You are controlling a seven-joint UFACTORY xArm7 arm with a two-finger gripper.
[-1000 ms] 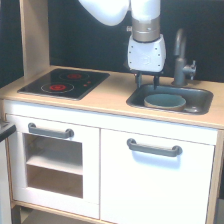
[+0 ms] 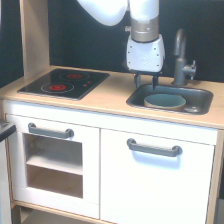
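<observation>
A round grey-green dish [image 2: 165, 102], maybe a pan or a bowl, lies in the dark sink basin [image 2: 198, 98] of a toy kitchen. My gripper [image 2: 147, 81] hangs pointing down over the sink's left back part, above and a little left of the dish. Its dark fingers stand apart, and nothing shows between them. At this size I cannot tell exactly how high the fingertips are above the basin.
Behind the sink rises a dark faucet [image 2: 180, 58]. A black stovetop [image 2: 64, 83] with red rings fills the left of the wooden counter [image 2: 112, 95]. Below are an open-fronted oven [image 2: 54, 165] and a shut white cabinet door [image 2: 152, 180].
Hardly anything differs; my gripper is in almost the same place, and the dish still lies in the sink.
</observation>
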